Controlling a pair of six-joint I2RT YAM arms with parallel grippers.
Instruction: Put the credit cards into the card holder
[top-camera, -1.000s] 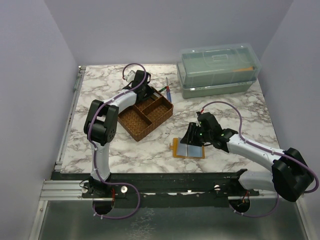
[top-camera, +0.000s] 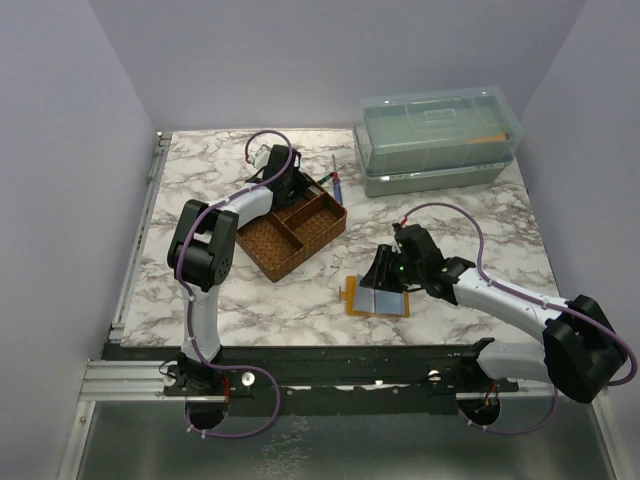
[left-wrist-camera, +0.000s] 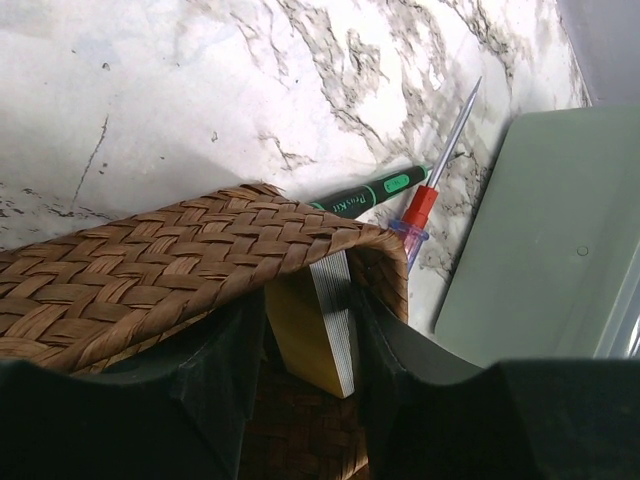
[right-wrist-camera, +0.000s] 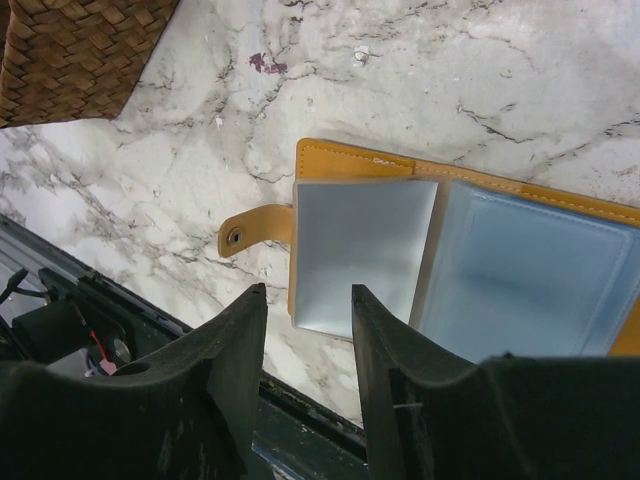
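Observation:
In the left wrist view a stack of cards (left-wrist-camera: 334, 325), white-edged with a golden face, leans inside a compartment of the woven basket (left-wrist-camera: 190, 245). My left gripper reaches into that compartment, open, its fingers on either side of the stack with a gap showing at the left. The tan card holder (right-wrist-camera: 410, 168) lies opened out on the table, its clear sleeves (right-wrist-camera: 365, 250) facing up. Above the holder's left edge is my right gripper, its fingers apart and nothing held between them.
A green pen (left-wrist-camera: 375, 192) and a screwdriver (left-wrist-camera: 420, 207) lie beside the basket's far corner. The lidded plastic box (top-camera: 430, 140) stands at the back right. Bare marble table (top-camera: 480, 235) surrounds the holder.
My left hand has shifted slightly toward the front over the basket. The right arm, basket and holder look unmoved.

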